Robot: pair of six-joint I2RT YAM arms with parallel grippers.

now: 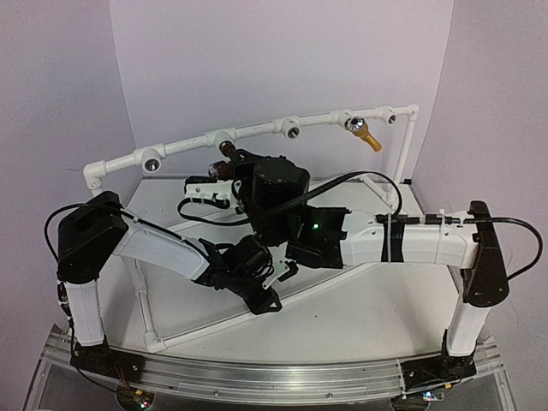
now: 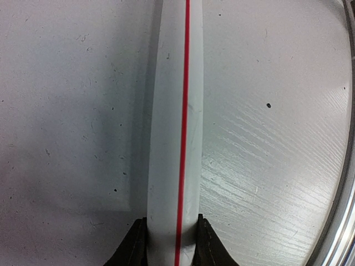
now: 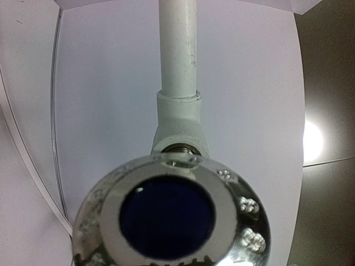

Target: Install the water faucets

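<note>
A white pipe rack (image 1: 253, 130) crosses the top view, with several tee sockets along its upper bar. One faucet with an orange handle (image 1: 370, 139) hangs from a socket on the right. At a left-of-middle socket, my right gripper (image 1: 236, 163) is beside another faucet (image 1: 217, 170), brown and chrome. Its round chrome face (image 3: 166, 216) with a dark blue centre fills the lower right wrist view, right before a tee (image 3: 179, 119); threads show between them. My right fingers are hidden. Low on the frame, my left gripper is shut on a white pipe with a red stripe (image 2: 176, 122).
An empty socket (image 1: 151, 163) is at the far left, one (image 1: 292, 132) at mid bar and one (image 1: 390, 118) at the right end. The right forearm (image 1: 368, 238) reaches across the rack over the left gripper. Bare board (image 1: 402, 312) lies at front right.
</note>
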